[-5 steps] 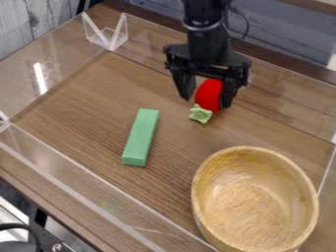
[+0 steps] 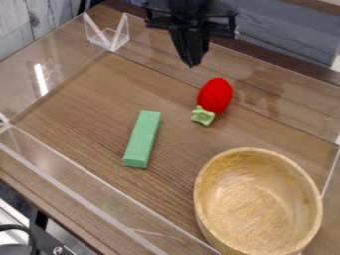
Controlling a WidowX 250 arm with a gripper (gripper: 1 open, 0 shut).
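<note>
My gripper (image 2: 196, 52) is raised at the top centre, a dark arm with its tip above and a little left of a red object (image 2: 216, 95). The red object has a small green top (image 2: 202, 117) pointing toward the front left and rests on the wooden table (image 2: 67, 139). A green bar (image 2: 142, 139) lies left of centre, farther toward the front. Whether the fingers are open or shut is too small to tell.
A large tan bowl (image 2: 255, 209) fills the front right. A clear plastic V-shaped object (image 2: 106, 25) sits at the back left. The left and middle of the table are mostly clear.
My gripper has moved up and back from over the red object, which is now fully in view on the table.
</note>
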